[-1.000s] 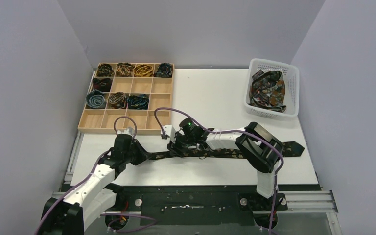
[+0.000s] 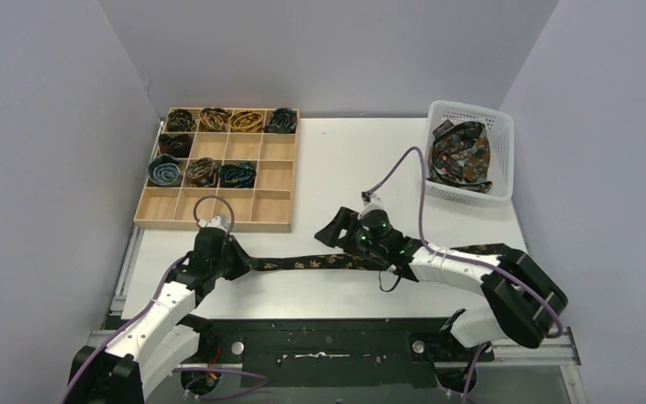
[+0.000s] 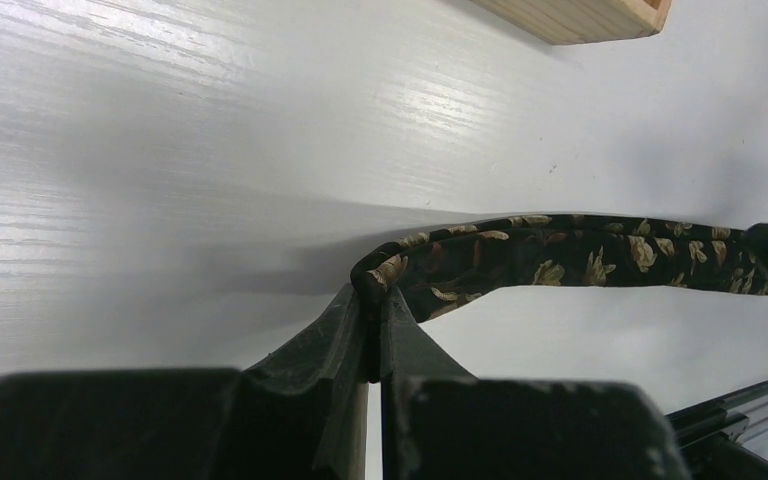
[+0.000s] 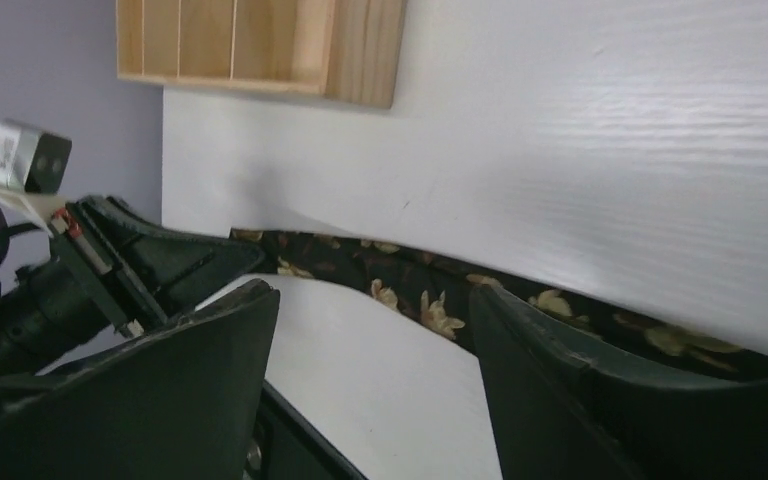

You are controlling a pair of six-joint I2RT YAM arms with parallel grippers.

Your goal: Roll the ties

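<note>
A long dark tie with tan flowers (image 2: 303, 263) lies stretched flat across the front of the white table. Its left end is gathered in the fingers of my left gripper, which is shut on it. My right gripper is open above the middle of the tie, with nothing held; in the top view it is partly behind its own arm, and the tie's middle is hidden under that arm.
The wooden grid box (image 2: 273, 206) at the back left holds several rolled ties and some empty compartments. A white basket (image 2: 500, 160) with loose fabric stands back right. The table's back middle (image 2: 362, 151) is clear.
The right gripper has risen from the tie near the left gripper and moved rightward along it, swinging its arm right. The left gripper stays put on the tie's end.
</note>
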